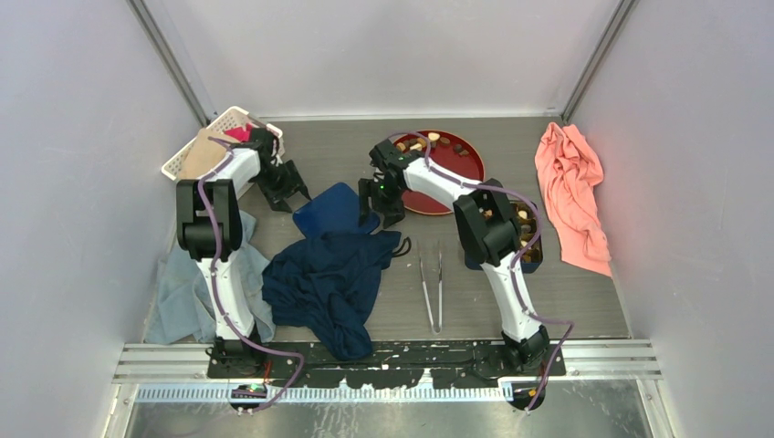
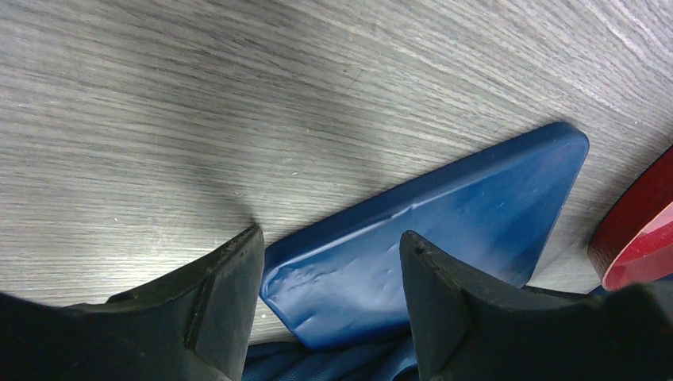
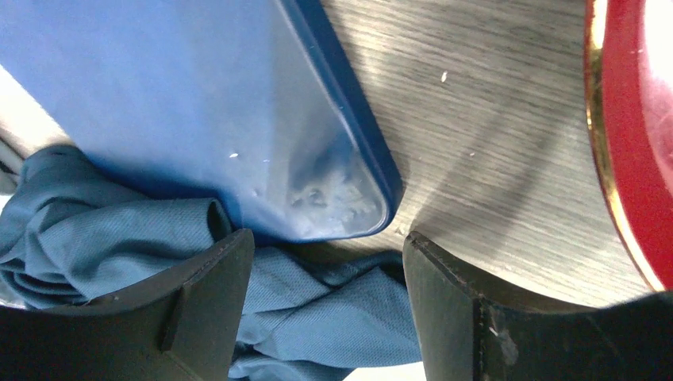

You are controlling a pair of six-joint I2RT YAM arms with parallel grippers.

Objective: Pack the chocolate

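A blue lid (image 1: 330,210) lies flat on the table, its lower edge against a dark blue cloth (image 1: 324,290). My left gripper (image 1: 296,195) is open just above the lid's left corner, nothing between its fingers. My right gripper (image 1: 381,204) is open over the lid's right corner, also empty. A red plate (image 1: 448,169) with pieces that look like chocolates is behind the right arm. A dark container (image 1: 534,260) holding small brown and gold pieces is partly hidden under that arm.
A white basket (image 1: 180,157) sits at back left, light blue cloth (image 1: 173,301) at front left, pink cloth (image 1: 570,196) at right. Metal tongs (image 1: 429,301) lie front centre. Bare table shows between basket and plate at the back.
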